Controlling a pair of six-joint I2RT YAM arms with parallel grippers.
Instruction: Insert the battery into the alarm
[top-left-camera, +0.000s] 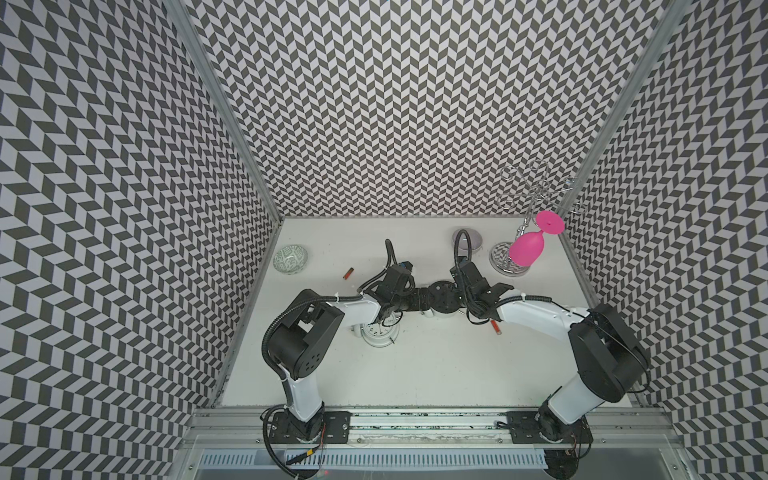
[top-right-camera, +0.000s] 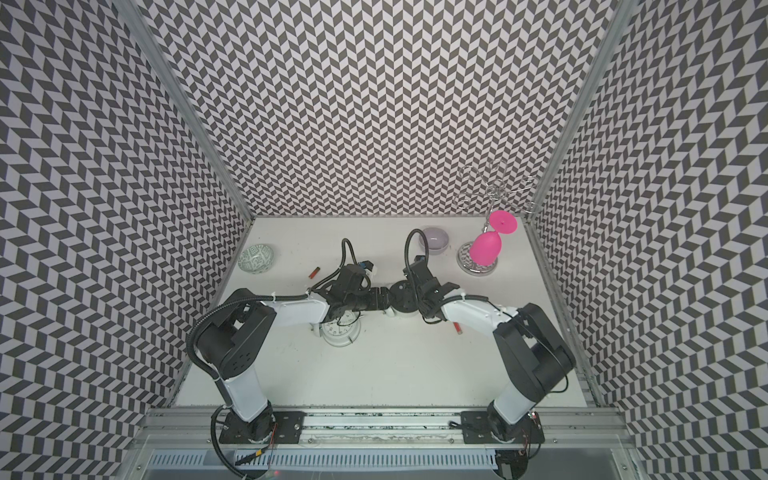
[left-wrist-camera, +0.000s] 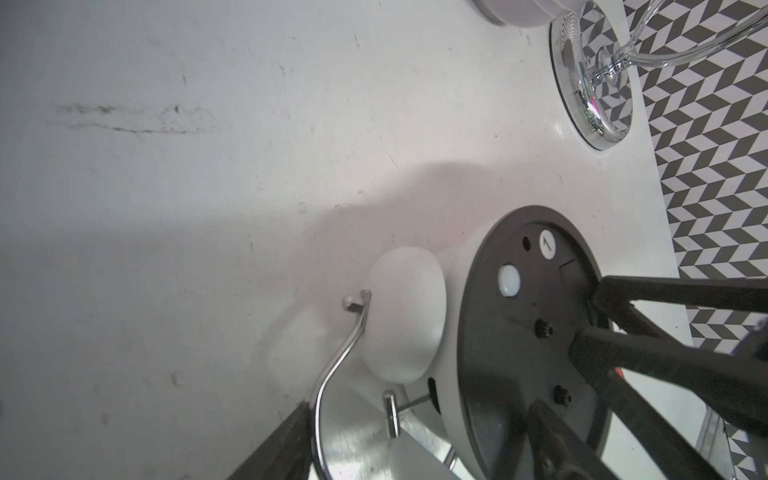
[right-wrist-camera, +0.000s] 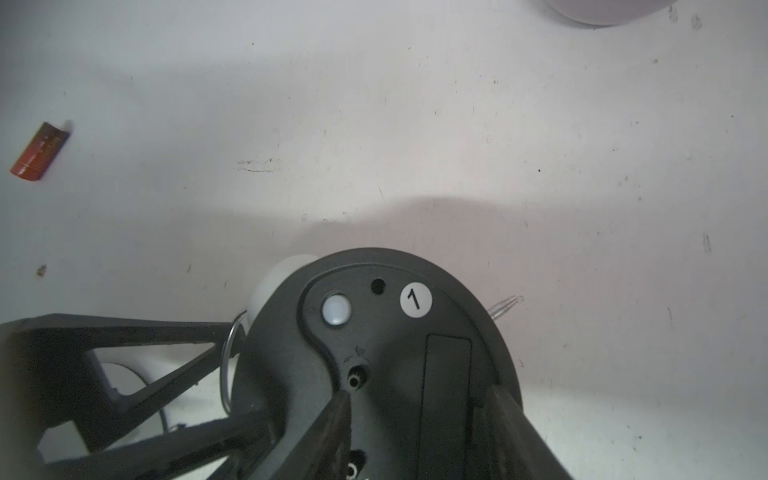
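Note:
An alarm clock (top-left-camera: 441, 297) lies in mid-table, its black back (right-wrist-camera: 400, 376) upward with a rectangular battery cover (right-wrist-camera: 445, 384) visible. My left gripper is part open at the clock's side by its metal handle (left-wrist-camera: 340, 352); whether it grips is unclear. My right gripper is part open over the back, its fingers either side of the cover's area. One orange battery (right-wrist-camera: 40, 152) lies to the back left, another (top-left-camera: 496, 326) to the right, near the right arm.
A second clock (top-left-camera: 378, 334) sits under the left arm. A green bowl (top-left-camera: 289, 258) stands back left, a lilac bowl (top-right-camera: 434, 238) back right, beside a chrome stand with a pink object (top-left-camera: 528, 246). The front table is clear.

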